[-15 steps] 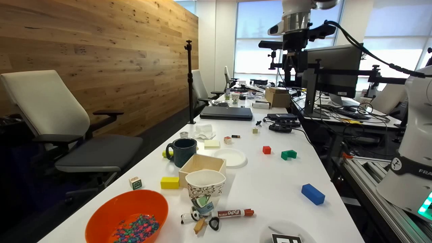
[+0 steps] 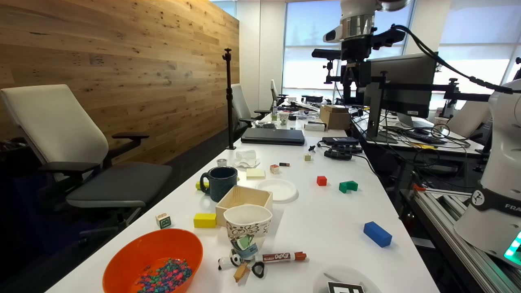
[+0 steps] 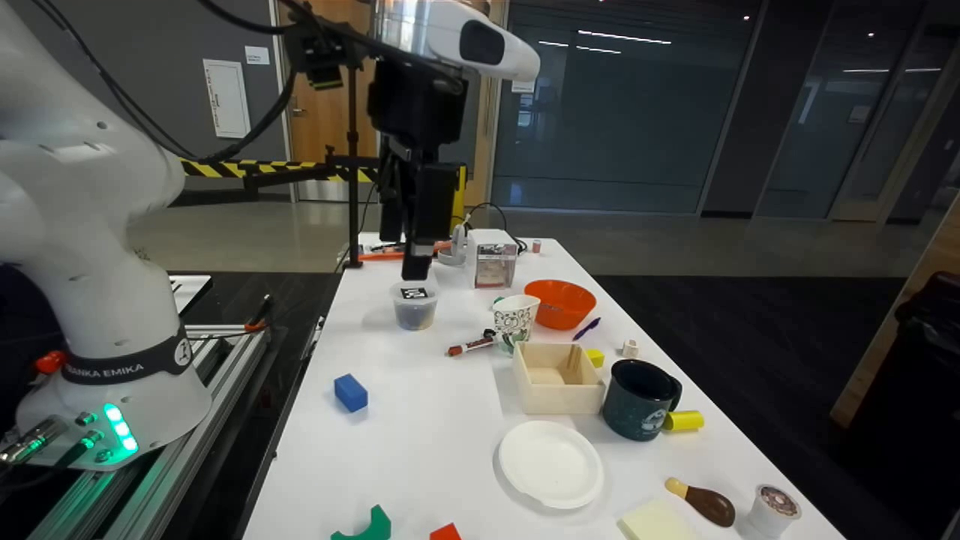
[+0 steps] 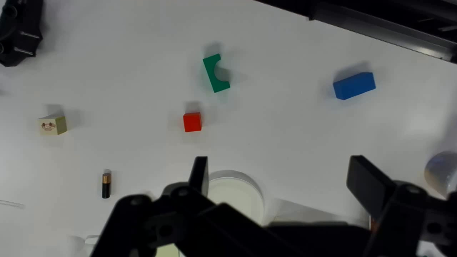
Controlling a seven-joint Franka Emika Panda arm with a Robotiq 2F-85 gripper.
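High over the white table hangs my gripper, its two black fingers wide apart and open with nothing between them. Below, in the wrist view, lie a blue block (image 4: 354,86), a green arch block (image 4: 215,73) and a red cube (image 4: 192,122), all apart from each other. A white plate (image 4: 233,197) shows partly behind the gripper. In the second exterior view, a wooden box (image 3: 559,399) stands beside a dark mug (image 3: 640,400), with a patterned paper cup (image 3: 515,316) behind the box. An orange bowl (image 2: 123,259) holds small coloured pieces.
A red marker (image 2: 278,256), a yellow block (image 2: 204,220) and a lidded tub (image 3: 415,306) also sit on the table. A battery (image 4: 106,185) and a picture cube (image 4: 52,125) lie farther along. Table space around the blue block is clear.
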